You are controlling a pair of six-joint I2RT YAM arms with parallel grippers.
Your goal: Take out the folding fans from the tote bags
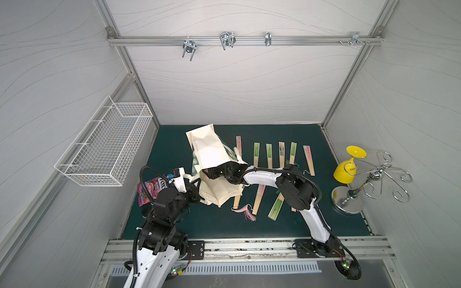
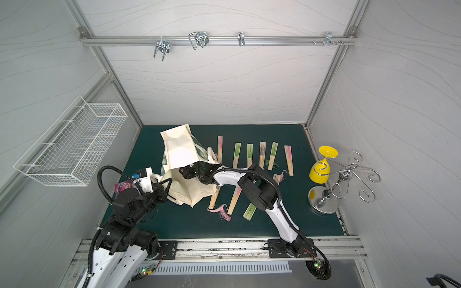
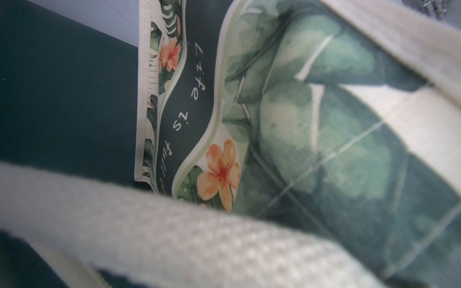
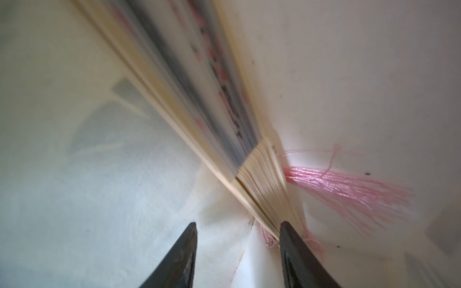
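Note:
A cream tote bag with green leaf lining or print (image 1: 207, 144) lies open on the table. My right gripper reaches inside it, fingers apart, beside a folded fan (image 4: 216, 96) with a pink tassel (image 4: 343, 189); nothing clearly sits between the fingers. My left gripper (image 1: 194, 184) is at the bag's left side; its fingertips do not show in the left wrist view, which is filled by the printed fabric and a strap (image 3: 192, 230). Several fans (image 1: 308, 158) lie spread on the table to the right.
A wire basket (image 1: 110, 139) hangs on the left wall. A pink packet (image 1: 148, 189) lies at left. A yellow object (image 1: 343, 172) and a chrome scroll stand (image 1: 346, 204) occupy the right.

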